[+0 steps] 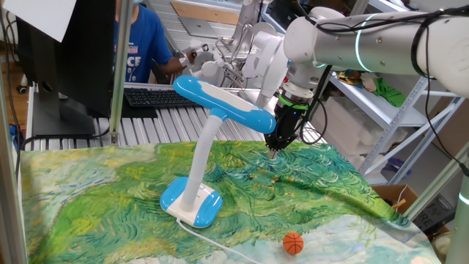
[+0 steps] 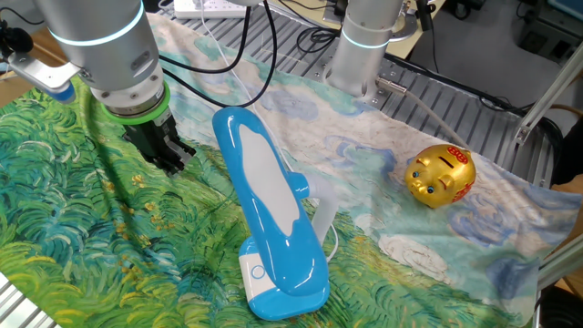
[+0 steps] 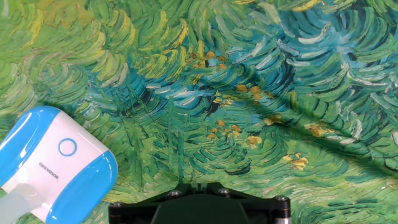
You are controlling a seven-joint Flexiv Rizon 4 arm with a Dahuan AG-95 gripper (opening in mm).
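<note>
My gripper (image 2: 178, 164) hangs above the cloth beside the lamp, pointing down. Its fingertips look drawn together in the wrist view, low in the middle, and nothing shows between them. A blue and white desk lamp (image 1: 194, 194) stands upright on the cloth, its head tilted over and close to my gripper in the first exterior view. The lamp's base (image 3: 65, 158), with a round button, fills the lower left of the wrist view. A small orange basketball (image 1: 293, 243) rests near the front. A golden piggy bank (image 2: 440, 176) sits on the right in the second exterior view.
A green and blue painted cloth (image 1: 110, 213) covers the table, with some folds. The lamp's white cable (image 1: 220, 248) trails forward across it. Bare cloth lies below my gripper. Behind are a keyboard (image 1: 157, 97), a monitor (image 1: 62, 66) and a person in blue (image 1: 146, 44).
</note>
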